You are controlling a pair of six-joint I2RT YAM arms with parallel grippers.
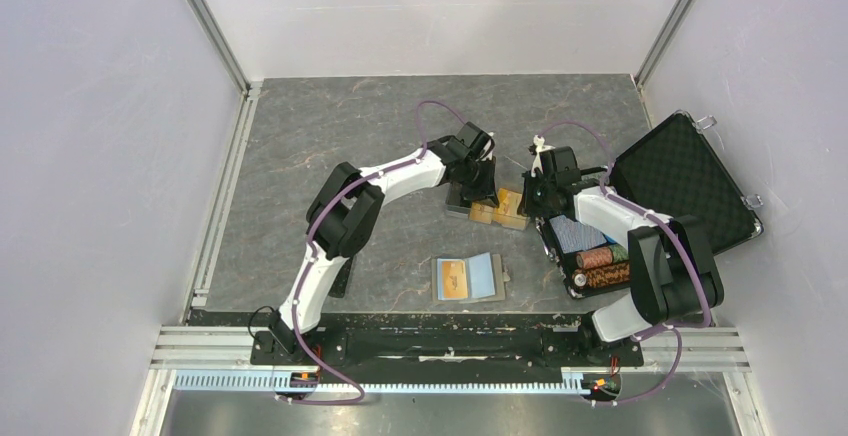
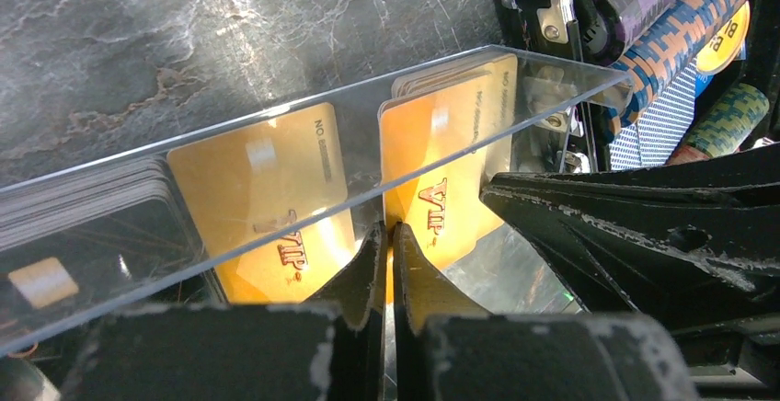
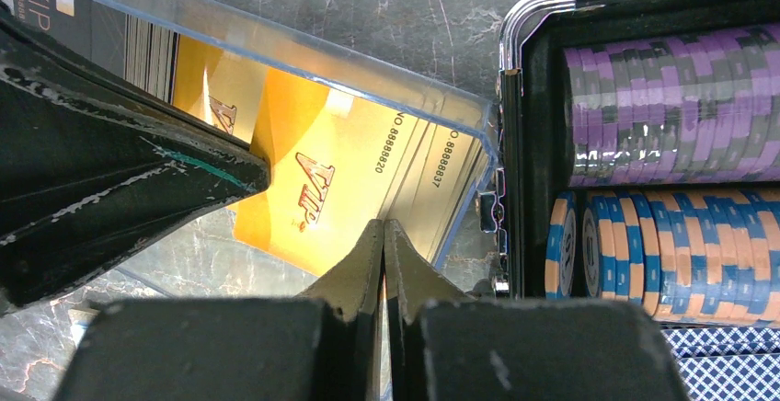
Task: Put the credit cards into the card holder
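Observation:
Yellow credit cards (image 3: 313, 176) stand in several leaning stacks in a clear box (image 1: 513, 223), beside dark cards (image 3: 83, 28). One front yellow card (image 2: 432, 157) sits apart from those behind it. My left gripper is shut, its tips at this card's left edge. Whether the edge is pinched between them cannot be made out. My right gripper is shut at the right part of the yellow stack, nothing showing between its fingers. Nearer the robot lies an open card holder (image 1: 440, 281), a yellow card (image 1: 453, 279) on its left side and light blue on its right.
Right of the box, an open black case (image 1: 566, 274) holds poker chips (image 3: 671, 107) and blue-patterned card decks (image 1: 578, 233); its lid (image 1: 690, 181) leans back at the right. A dark flat object (image 1: 341, 278) lies near the left arm. The table's left and back are clear.

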